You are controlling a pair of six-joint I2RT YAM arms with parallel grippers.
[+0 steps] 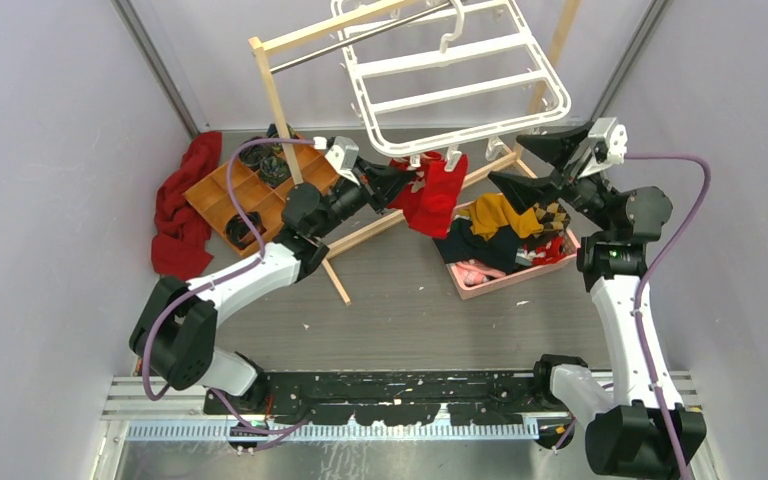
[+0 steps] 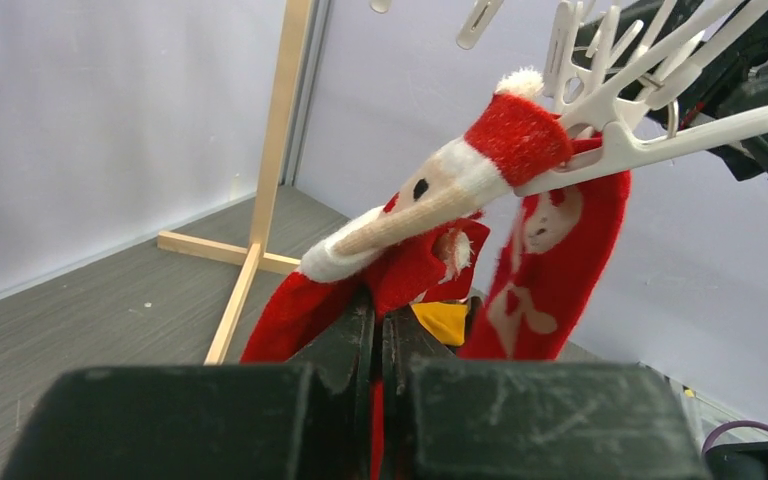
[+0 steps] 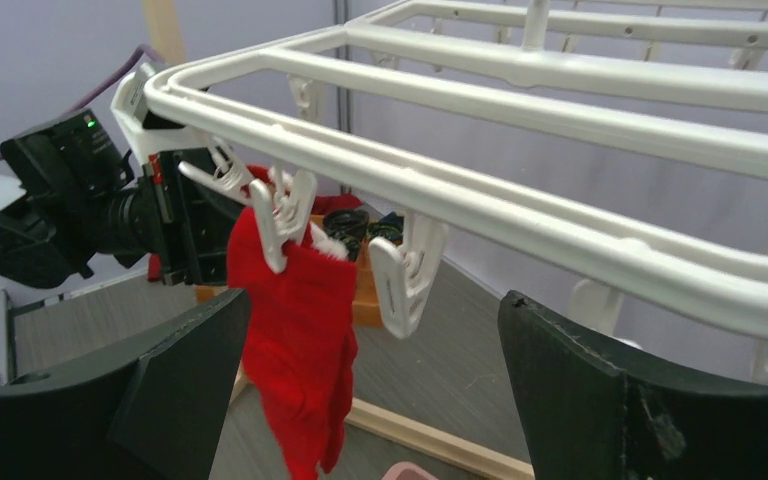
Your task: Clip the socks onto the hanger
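Note:
Red socks with white patterns (image 1: 434, 196) hang under the near edge of the white hanger (image 1: 460, 134). In the left wrist view a white clip (image 2: 620, 150) grips the upper part of the red cloth, beside a white pompom (image 2: 522, 83). My left gripper is shut with red cloth pinched between its fingertips. From the right wrist view, the sock (image 3: 295, 340) dangles from a clip (image 3: 282, 215), its lower end free. My right gripper (image 1: 508, 162) stands open to the right of the socks, empty, near the hanger's right corner.
Several empty clips, one of them a white clip (image 3: 408, 275), hang along the hanger. Below it a pink bin (image 1: 503, 287) holds assorted clothes. An orange divided box (image 1: 222, 195) and red cloth (image 1: 182, 215) lie at left. Wooden stand posts (image 1: 276, 110) rise nearby.

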